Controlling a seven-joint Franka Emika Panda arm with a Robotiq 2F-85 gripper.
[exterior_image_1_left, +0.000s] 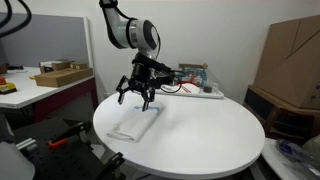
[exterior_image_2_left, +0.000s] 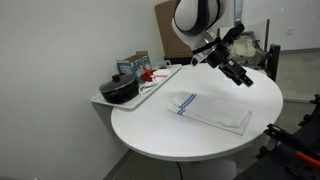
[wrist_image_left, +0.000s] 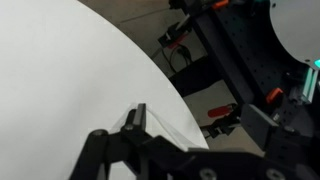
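Observation:
A white towel with blue stripes at one end (exterior_image_2_left: 210, 108) lies flat on the round white table (exterior_image_2_left: 150, 130). In exterior view 1 the same towel (exterior_image_1_left: 135, 124) is on the near left part of the tabletop. My gripper (exterior_image_1_left: 134, 101) hangs above it with its fingers spread and nothing held between them. Between the fingers in the wrist view, part of the towel (wrist_image_left: 160, 128) shows near the table's edge; the gripper's body hides much of the rest.
At the table's far side stand a black pot (exterior_image_2_left: 120, 88) on a white tray and a patterned box (exterior_image_2_left: 147, 66). Cardboard boxes (exterior_image_1_left: 62, 75) sit on a side table at left. The table's right half is clear.

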